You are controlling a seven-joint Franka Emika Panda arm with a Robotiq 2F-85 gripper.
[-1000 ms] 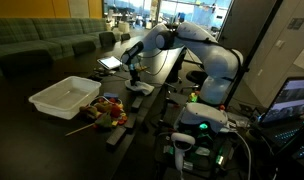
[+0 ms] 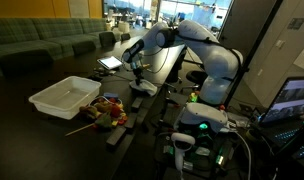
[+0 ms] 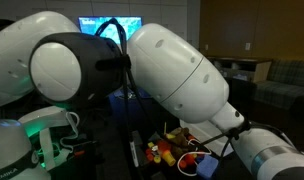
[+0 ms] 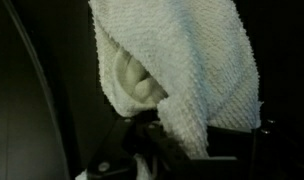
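A white textured towel [image 4: 197, 60] fills the upper middle of the wrist view, bunched, with a fold opening on its left side. My gripper is shut on its lower part, and some white cloth also shows lower down between the dark finger parts. In exterior view 1 the gripper [image 2: 139, 79] is low over the far part of the dark table, with the white towel [image 2: 143, 87] right at its fingers. Whether the towel touches the table is hard to tell. The arm hides the gripper in exterior view 2.
A white rectangular bin [image 2: 64, 98] stands empty-looking on the table's left. Nearer the front lies a heap of colourful toys [image 2: 109, 112], with a pale blue item [image 3: 207, 166] beside it in exterior view 2. The near left tabletop is clear.
The gripper has shifted slightly toward the camera and right in exterior view 1, and the towel's visible outline has changed a little. Bin and toys have stayed put.
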